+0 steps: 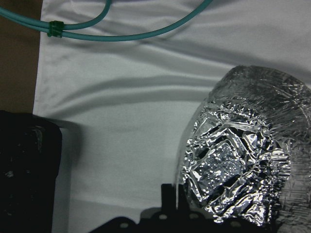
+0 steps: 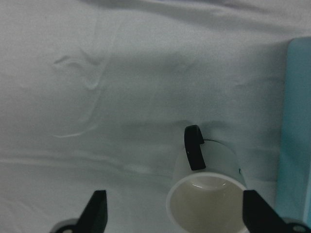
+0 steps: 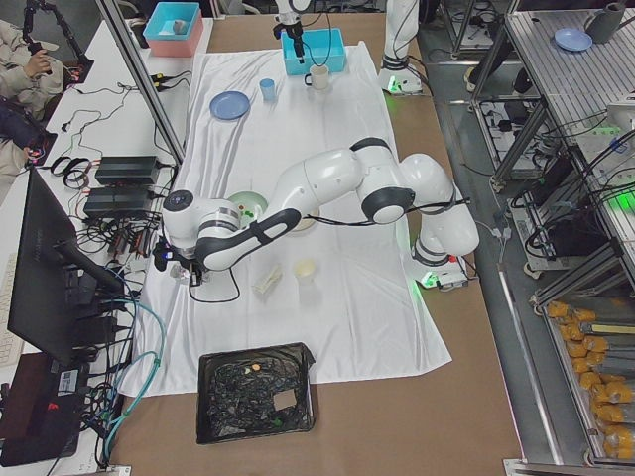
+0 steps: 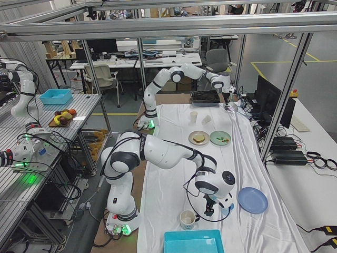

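Observation:
In the left wrist view a crumpled foil item in clear wrap (image 1: 233,165) fills the right side, with my left gripper at its near-left edge; its fingers are close together, and whether they pinch the wrap I cannot tell. In the camera left view that gripper is at the left edge of the white cloth. My right gripper is open above a white mug (image 2: 204,204) with a black handle, beside a blue bin (image 2: 294,131).
A black lined bin (image 3: 213,397) sits at the cloth's near end. Plates, including a green one (image 4: 220,138) and a blue one (image 4: 253,200), and a pale cup (image 3: 305,273) stand on the cloth. Cables (image 1: 126,36) run along its edge.

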